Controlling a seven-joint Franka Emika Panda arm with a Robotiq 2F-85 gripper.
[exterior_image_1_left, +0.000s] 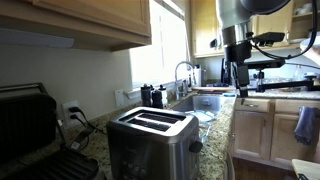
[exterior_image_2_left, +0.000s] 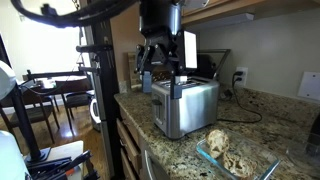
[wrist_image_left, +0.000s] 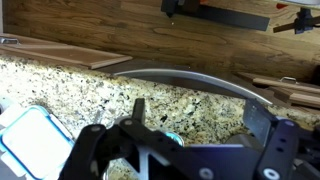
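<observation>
My gripper is open above the counter's front edge, its two fingers wide apart, with no object held between them. In exterior view 1 the gripper (exterior_image_1_left: 240, 82) hangs in the air to the right of the silver toaster (exterior_image_1_left: 155, 140), apart from it. The other exterior view shows the gripper (exterior_image_2_left: 155, 75) in front of the toaster (exterior_image_2_left: 187, 105), partly covering it. A clear glass dish (exterior_image_2_left: 230, 168) with bread pieces (exterior_image_2_left: 217, 141) stands on the counter near the toaster.
In the wrist view, a pale blue-rimmed container (wrist_image_left: 38, 140) lies at lower left on the speckled counter (wrist_image_left: 90, 95). A black appliance (exterior_image_1_left: 55, 150) stands beside the toaster. Beyond are the sink (exterior_image_1_left: 200, 102) and dark bottles (exterior_image_1_left: 152, 97). Open floor lies before the counter.
</observation>
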